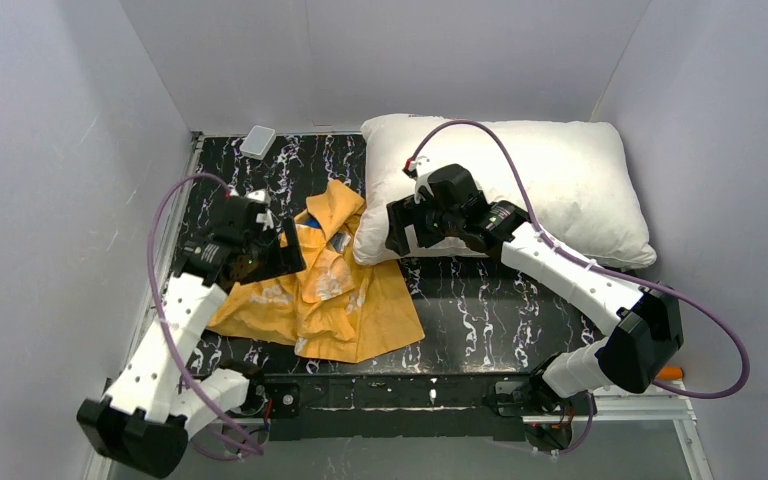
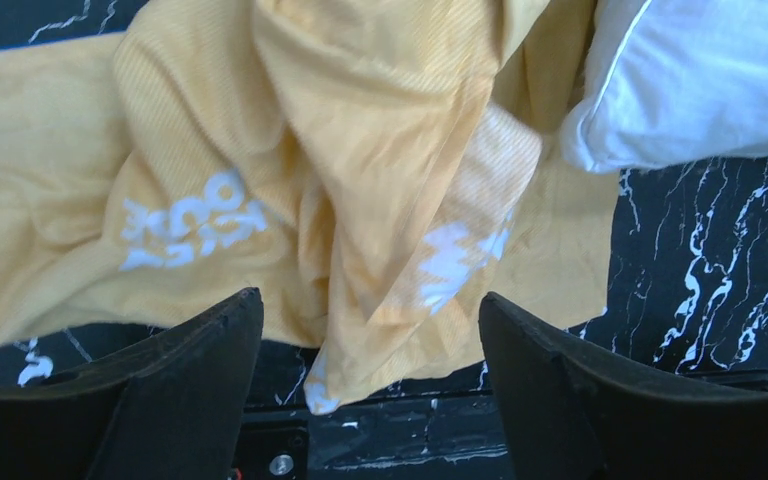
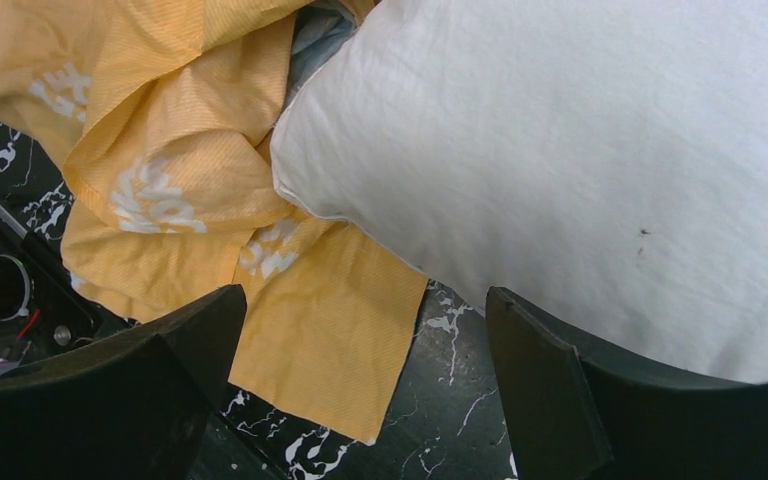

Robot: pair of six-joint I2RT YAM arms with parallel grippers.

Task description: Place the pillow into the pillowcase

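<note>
A rumpled yellow pillowcase [image 1: 360,320] with white printed patches lies on the left half of the dark marbled surface; it also fills much of the left wrist view [image 2: 380,200]. The white pillow [image 1: 550,180] lies at the back right, its lower left corner resting over the pillowcase's edge, as the right wrist view [image 3: 540,150] shows. My left gripper [image 1: 286,250] hangs above the left part of the pillowcase, open and empty. My right gripper [image 1: 400,226] hangs over the pillow's left part, open, with nothing between its fingers.
A small pale box [image 1: 258,142] lies at the back left. Bare marbled surface [image 1: 485,315] is free in front of the pillow. Grey walls close in the left, back and right sides.
</note>
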